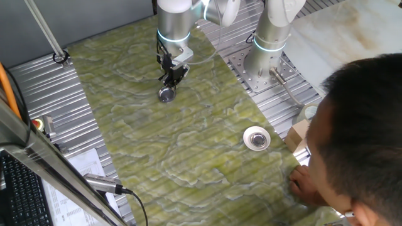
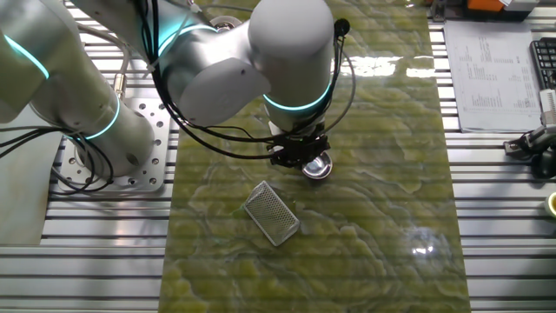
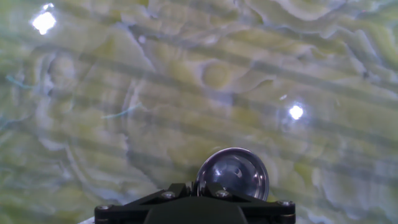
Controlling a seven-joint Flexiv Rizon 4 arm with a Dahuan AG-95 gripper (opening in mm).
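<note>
A small shiny metal bowl (image 3: pixel 235 173) lies at the fingertips of my gripper, its open side facing up. The fingers are closed together at the bowl's left rim in the wrist view, with the thin rim between them. From exterior view 1, the bowl (image 1: pixel 166 95) is just below my gripper (image 1: pixel 170 84), over the green marbled table. Exterior view 2 has the bowl (image 2: pixel 318 166) beside the dark gripper (image 2: pixel 302 159), partly covered by it. Whether the bowl touches the table cannot be told.
A white saucer (image 1: pixel 247 142) with a round metal piece (image 1: pixel 258 139) on it stands near a seated person (image 1: pixel 358 125). In exterior view 2, a metal grater (image 2: pixel 272 214) lies close to the gripper. The table's middle is bare in exterior view 1.
</note>
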